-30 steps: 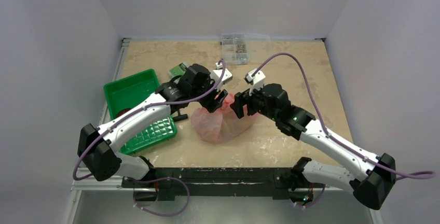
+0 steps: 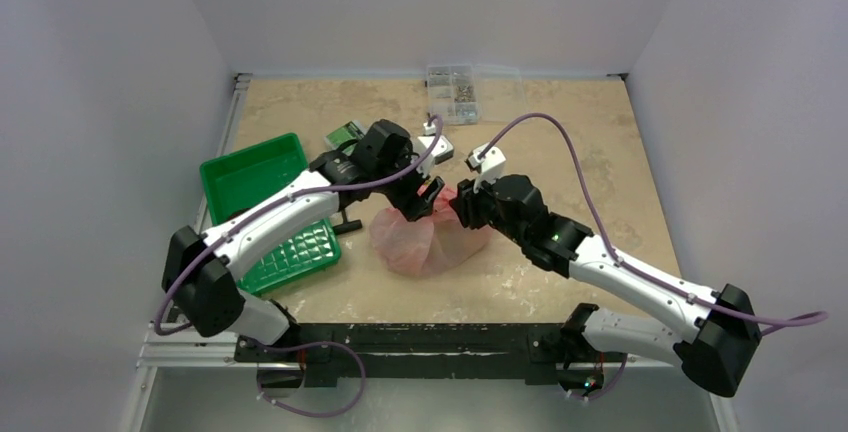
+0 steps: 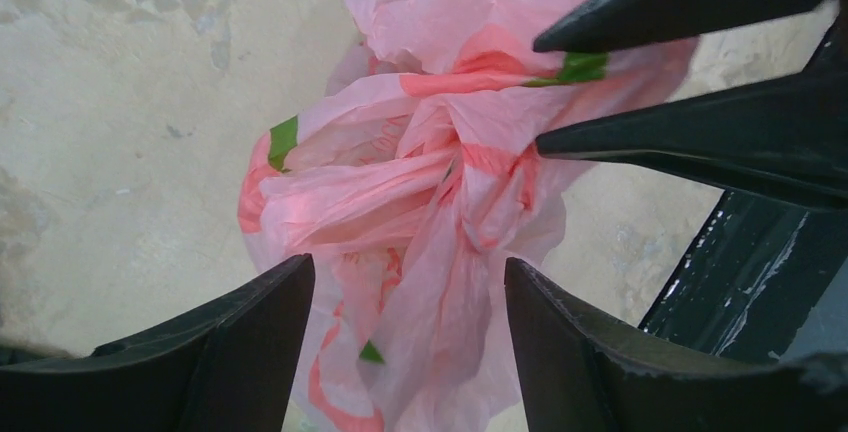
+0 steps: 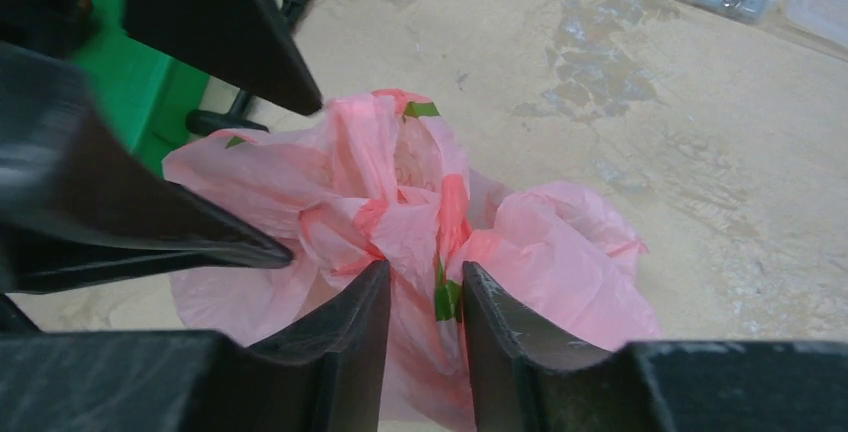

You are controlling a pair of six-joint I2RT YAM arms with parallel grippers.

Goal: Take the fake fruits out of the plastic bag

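A crumpled, translucent pink plastic bag [image 2: 425, 247] with red and green markings stands on the table in front of the arms. Over its bunched top, my left gripper is open, with loose folds of the bag [image 3: 430, 302] showing in the wide gap. From the other side my right gripper is partly open; a fold with a green patch [image 4: 447, 297] lies between its fingertips, not visibly pinched. The two grippers are close together in the top view. No fruit can be made out through the plastic.
A green basket [image 2: 213, 184] and its green lid-like tray [image 2: 290, 262] lie at the left, near a black tool [image 2: 347, 226]. Behind are a clear compartment box [image 2: 451, 95] and a small white box [image 2: 440, 149]. Table to the right is free.
My right gripper has shifted slightly at the bag's top and its fingers have come closer together. The left arm has moved a little, its fingers now further apart. The bag has barely moved.
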